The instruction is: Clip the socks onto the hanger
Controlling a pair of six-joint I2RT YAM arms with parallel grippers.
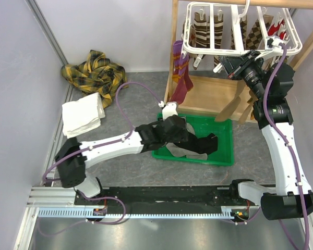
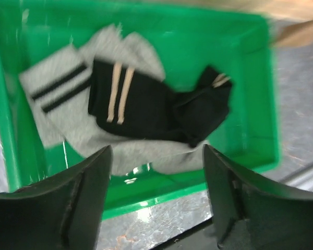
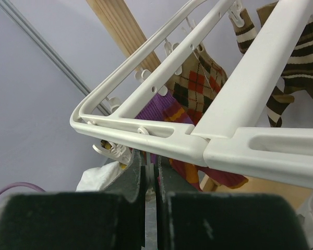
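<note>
A green bin (image 1: 221, 156) holds grey socks (image 2: 47, 130) and black socks (image 2: 141, 104). My left gripper hangs over the bin, its fingers apart and blurred, with nothing between them. My right gripper is shut at the front bar of the white hanger (image 1: 224, 51), on what looks like a pale hanger part, mostly hidden by the fingers. Socks (image 1: 201, 28) hang clipped along the hanger, including purple ones (image 1: 180, 62).
A yellow plaid cloth (image 1: 94, 73) and a stack of white cloths (image 1: 82, 114) lie at the left. The wooden rack (image 1: 203, 94) stands behind the bin. Bare floor lies between.
</note>
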